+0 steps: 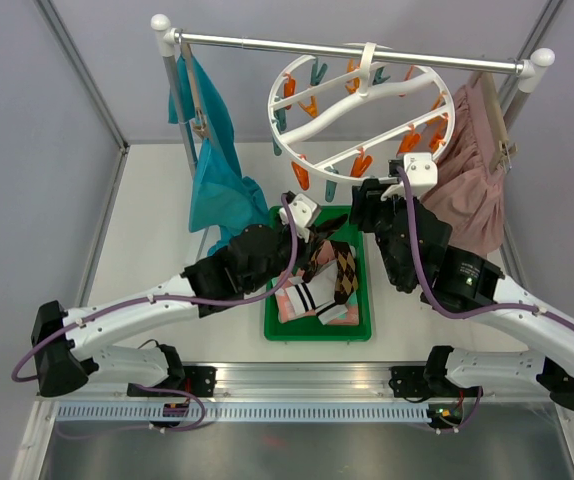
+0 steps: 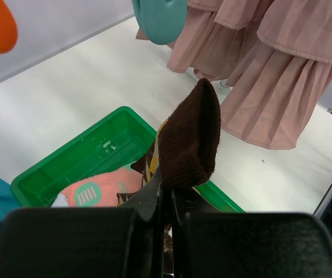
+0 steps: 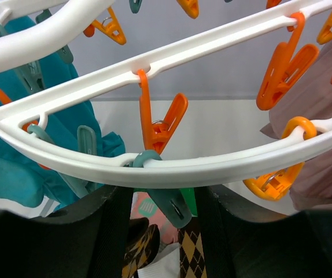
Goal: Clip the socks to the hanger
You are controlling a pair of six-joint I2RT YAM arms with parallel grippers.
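In the left wrist view, a dark brown patterned sock (image 2: 190, 136) stands up from my left gripper, which is shut on it. The same sock (image 1: 331, 229) sticks out to the right in the top view, above the green bin. My right gripper is part open just under the front rim of the white round hanger (image 3: 96, 168). Between its fingers hangs a teal clip (image 3: 174, 207), with a gap on its left side. Several orange and teal clips hang elsewhere on the hanger, including an orange clip (image 3: 160, 123) on the inner bar.
A green bin (image 1: 273, 328) with more socks stands below the grippers. Teal cloth (image 1: 225, 190) hangs at the left of the rack and a pink pleated skirt (image 1: 464, 180) at the right. The rack's metal bar (image 1: 267, 44) runs across above the hanger.
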